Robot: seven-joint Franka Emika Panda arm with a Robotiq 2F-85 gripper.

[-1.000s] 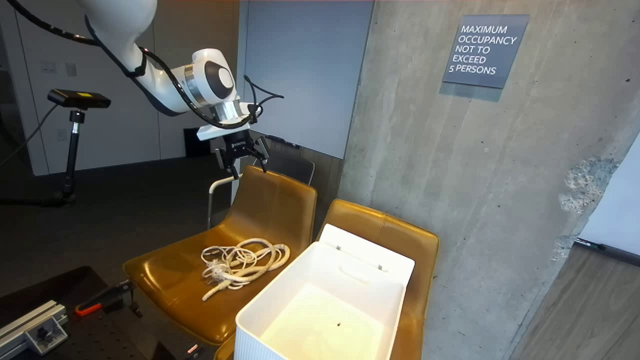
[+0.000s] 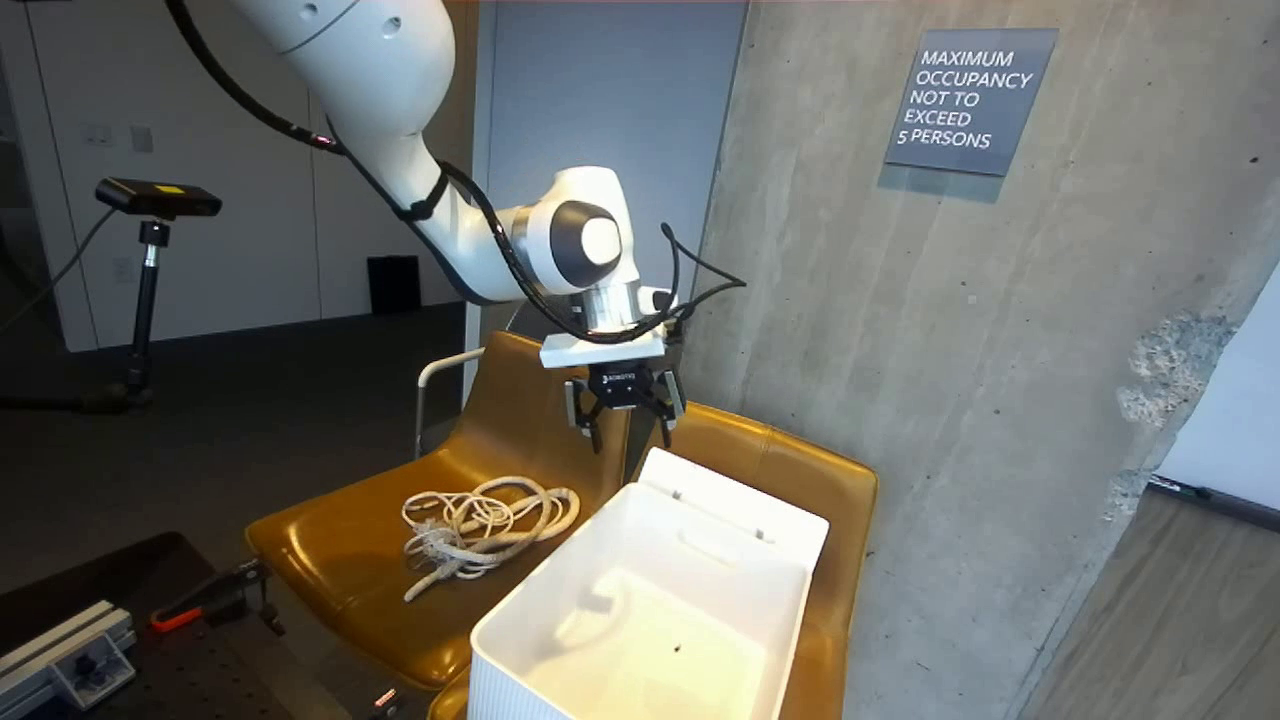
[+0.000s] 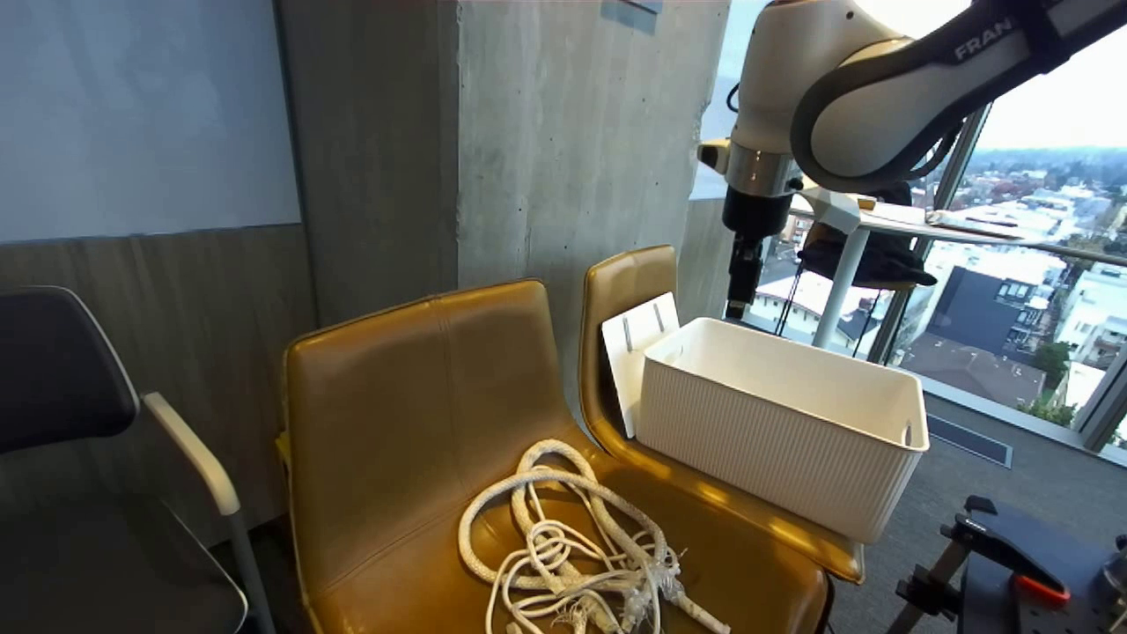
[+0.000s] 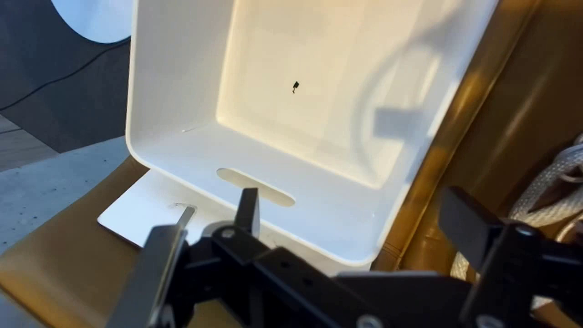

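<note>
My gripper [image 2: 630, 432] hangs open above the far end of a white bin, its fingers spread and empty. The bin [image 3: 777, 449] rests on a tan chair; inside, its floor [image 4: 306, 65] is bare apart from a tiny dark speck [image 4: 295, 85]. Between the bin and the chair's backrest leans a flat white panel [image 3: 630, 364]. On the neighbouring tan chair lies a tangled bundle of pale rope [image 2: 486, 528], looped loosely with frayed ends. Part of the rope [image 4: 552, 188] shows at the right edge of the wrist view.
A concrete wall [image 2: 960, 396] rises close behind the chairs. The backrest [image 3: 423, 423] of the rope's chair stands upright beside the bin. A dark table [image 2: 180, 648] with a clamp sits at the front left. Open air surrounds the gripper above the bin.
My arm has swung right and down, from above the rope chair's backrest to over the bin's far end. The gripper stays open. Rope and bin have not moved.
</note>
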